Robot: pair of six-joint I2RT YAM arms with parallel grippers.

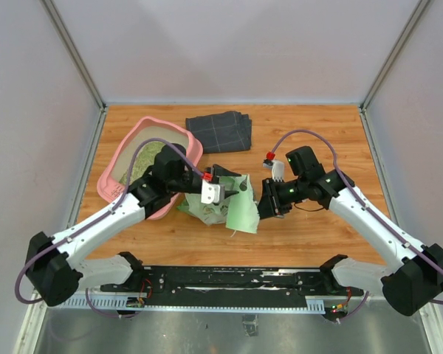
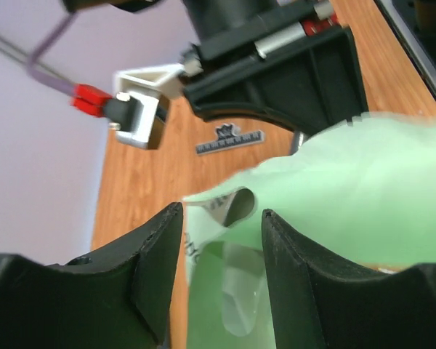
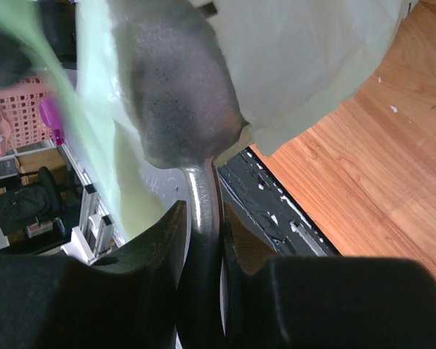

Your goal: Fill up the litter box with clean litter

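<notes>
The green litter bag (image 1: 242,210) lies crumpled mid-table, its top raised. My left gripper stands open over the bag's top edge, the green flap between and beyond its fingertips. My right gripper is shut on the metal handle of a scoop (image 3: 178,87), whose blade is at the bag's pale wall. The pink litter box (image 1: 117,158), with greenish litter in it, sits at the back left, partly hidden by my left arm.
A dark folded mat (image 1: 218,131) lies at the back centre. Bare wood (image 1: 332,125) is free at the back right and along the front of the table (image 1: 170,247).
</notes>
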